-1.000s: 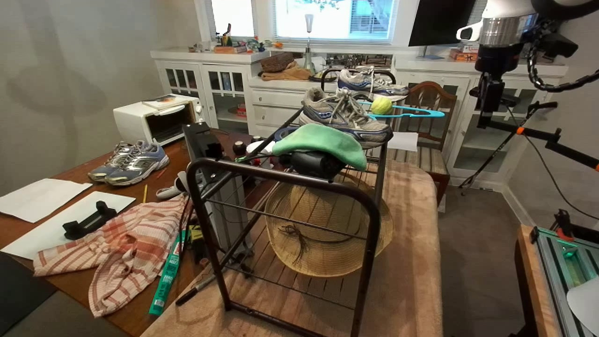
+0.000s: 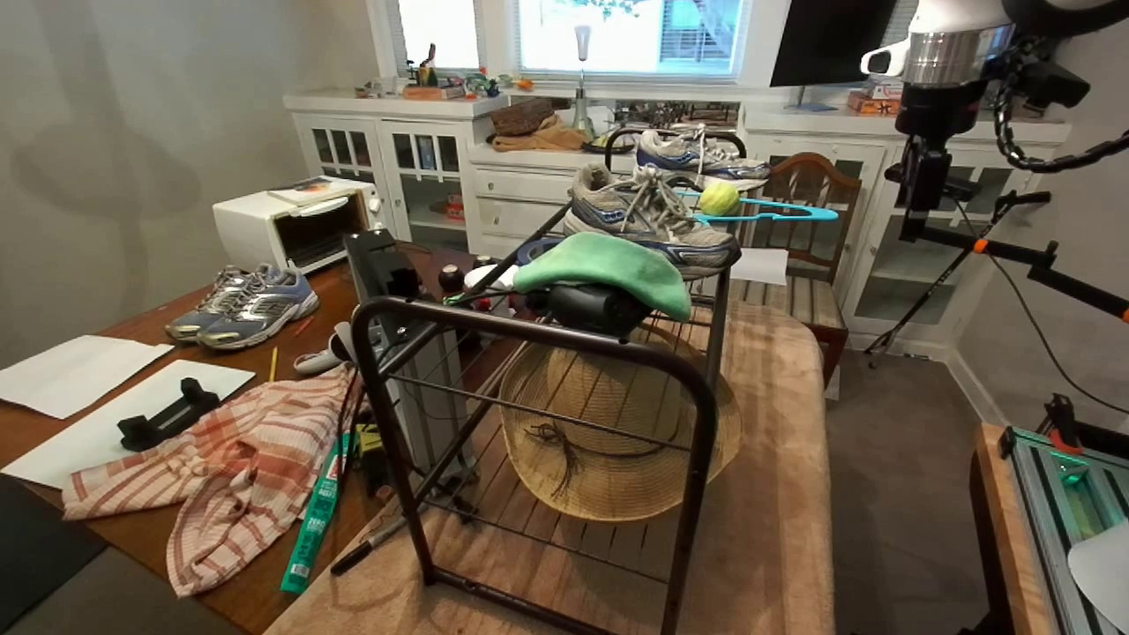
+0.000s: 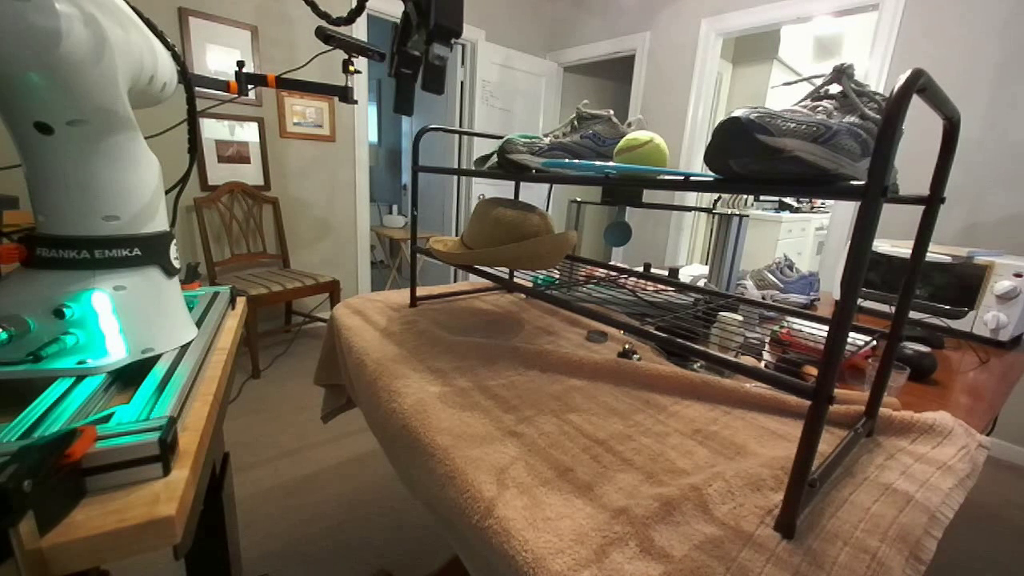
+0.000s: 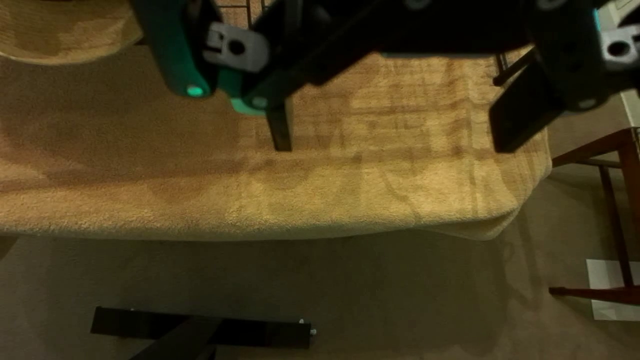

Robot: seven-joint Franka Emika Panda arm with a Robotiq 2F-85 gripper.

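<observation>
My gripper is open, its two fingers wide apart with only the tan towel (image 4: 384, 198) visible below and between them. In exterior view 2 the gripper (image 3: 422, 82) hangs high, near the chair end of a dark metal shoe rack (image 3: 624, 181), apart from everything on it. The rack's top shelf carries grey-blue running shoes (image 2: 646, 217), a yellow-green tennis ball (image 3: 641, 152), a light-blue flat item (image 2: 799, 212) and a green cloth item (image 2: 603, 270) over something black. On the lower shelf is a straw hat (image 3: 509, 235).
The towel covers the table (image 3: 538, 413) under the rack, with bare room in front. On the adjoining wooden table are another pair of shoes (image 2: 249, 307), a toaster oven (image 2: 302, 222) and a striped cloth (image 2: 233, 466). A wooden chair (image 3: 264, 240) stands past the table's end.
</observation>
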